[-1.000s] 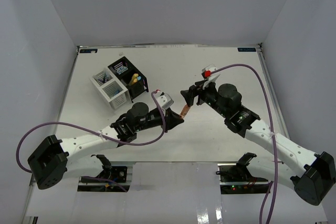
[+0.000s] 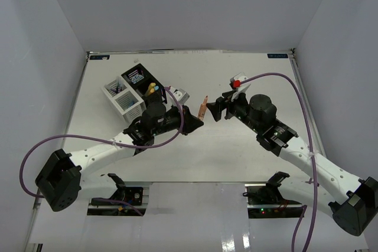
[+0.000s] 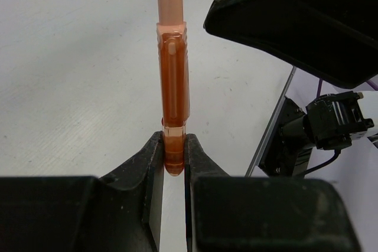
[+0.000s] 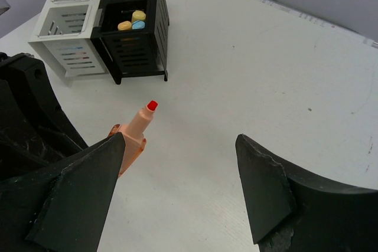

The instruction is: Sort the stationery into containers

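An orange correction pen or marker (image 3: pixel 173 75) stands upright in my left gripper (image 2: pixel 194 123), whose fingertips are closed on its lower end. Its red tip (image 4: pixel 152 105) shows in the right wrist view. My right gripper (image 2: pixel 218 105) is open just right of the pen, with nothing between its fingers; one of its black fingers (image 3: pixel 283 22) looms beside the pen in the left wrist view. At the back left stand a white two-compartment container (image 4: pixel 69 57) and a black one (image 4: pixel 130 56), holding stationery, including yellow and blue pieces in the black one.
The white table (image 2: pixel 248 157) is clear around the arms, at the back and on the right. Grey walls enclose it at the back and sides. Purple cables loop over both arms.
My left gripper with the pen has moved toward the back and slightly left since a second ago. My right gripper has moved slightly to the right.
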